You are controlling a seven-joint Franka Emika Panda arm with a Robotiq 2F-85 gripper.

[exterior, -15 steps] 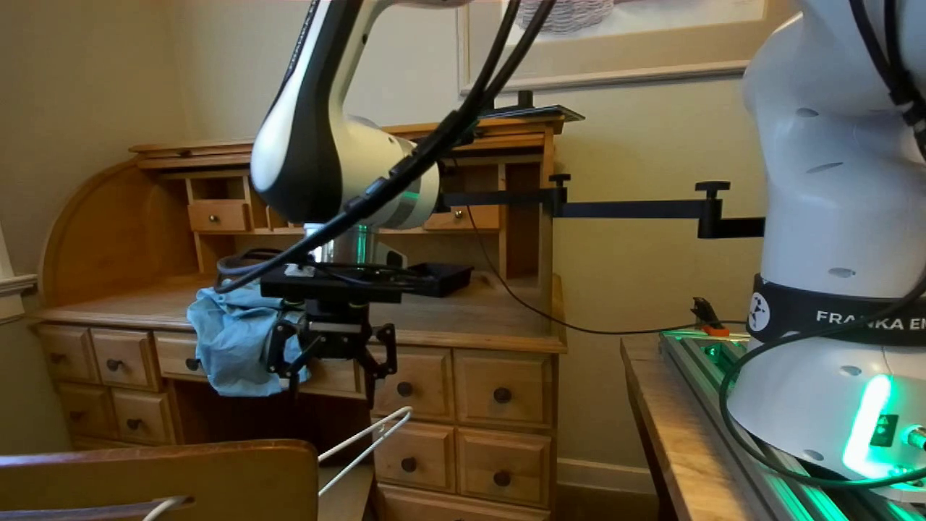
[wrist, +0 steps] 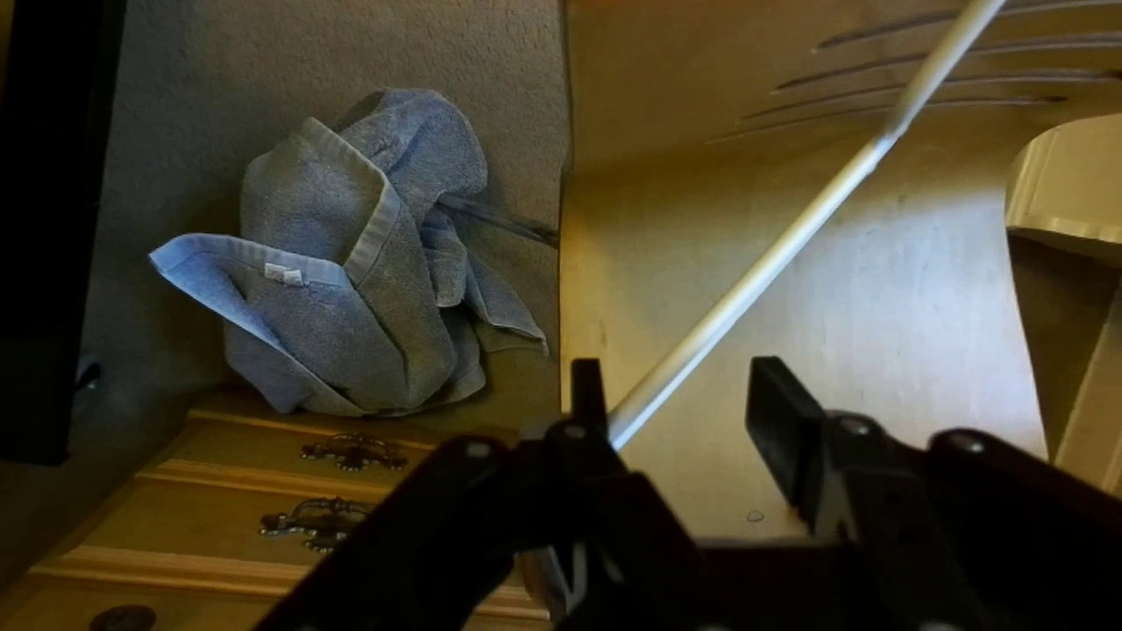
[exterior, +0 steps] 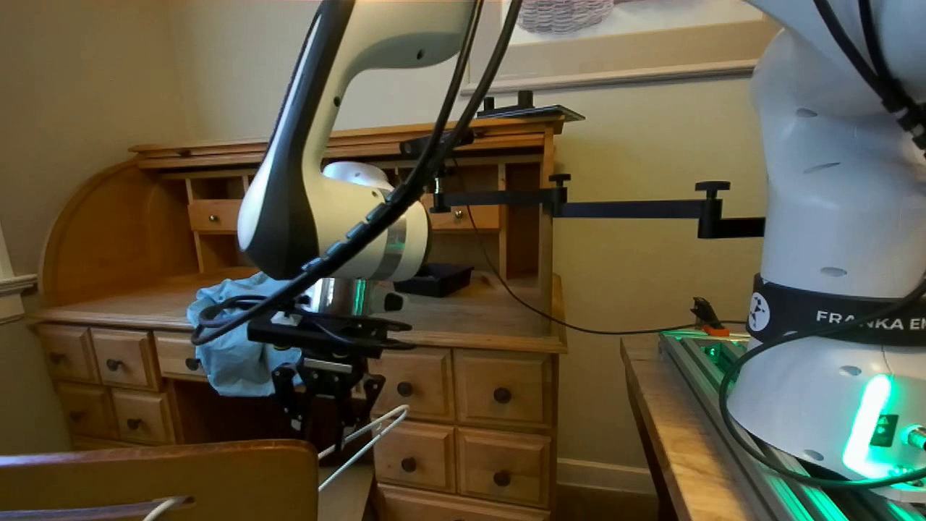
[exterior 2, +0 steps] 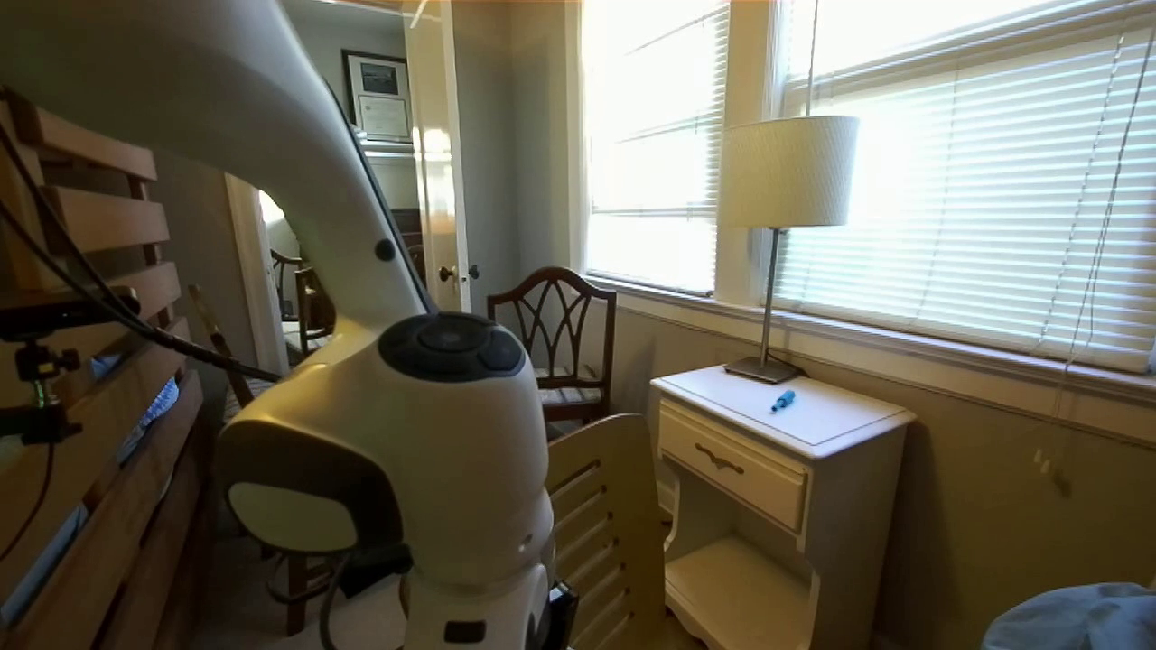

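A white hanger-like rod (exterior: 382, 426) juts out beyond a wooden chair back (exterior: 165, 477) in exterior view 1. My gripper (exterior: 323, 427) points down at this rod, with its fingers low beside it. In the wrist view the pale rod (wrist: 784, 252) runs diagonally down to the gripper, its lower end passing close to the inner side of the left finger (wrist: 589, 394). A clear gap separates the rod from the right finger (wrist: 778, 400). The fingers stand part open, and whether the left finger touches the rod cannot be told.
Behind the arm is a roll-top desk (exterior: 512, 382) with a blue cloth (exterior: 239, 352) over its front edge. A crumpled grey-blue towel (wrist: 326, 273) shows in the wrist view. Exterior view 2 has a white nightstand (exterior 2: 856, 477) bearing a lamp (exterior 2: 797, 173) and a small blue object (exterior 2: 783, 401).
The arm has come down, bringing the gripper from above the rod to its level. The fingers stand closer together than before. The rod looks unmoved.
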